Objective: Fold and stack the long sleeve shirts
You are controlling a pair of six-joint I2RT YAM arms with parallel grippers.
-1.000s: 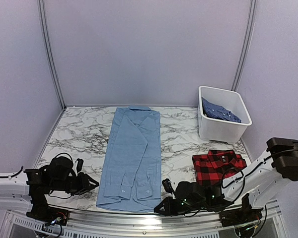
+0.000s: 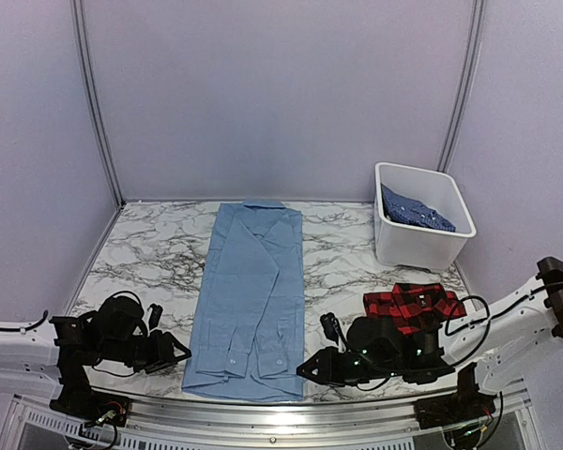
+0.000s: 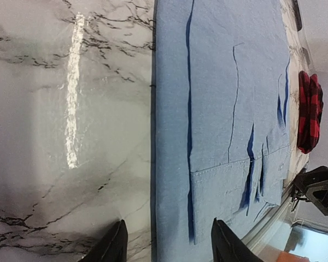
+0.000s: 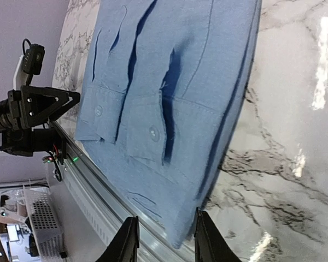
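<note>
A light blue long sleeve shirt (image 2: 235, 291) lies lengthwise on the marble table, its sides and both sleeves folded inward, cuffs toward the front edge. At its front left corner is my left gripper (image 2: 188, 354); in the left wrist view the fingers of this gripper stand apart near the shirt's left edge (image 3: 172, 164), holding nothing. My right gripper (image 2: 300, 372) is by the front right corner. In the right wrist view the hem corner (image 4: 180, 221) shows between the parted fingers of that gripper, with no grip on it visible.
A folded red and black plaid shirt (image 2: 415, 307) lies at the right, partly behind my right arm. Behind it stands a white bin (image 2: 422, 246) with a dark blue shirt (image 2: 415, 208) inside. Bare marble (image 2: 155, 253) spreads left of the blue shirt.
My right gripper moved slightly right, from over the shirt's front corner to its edge. The left gripper shifted slightly right, toward the shirt. The shirt looks much the same.
</note>
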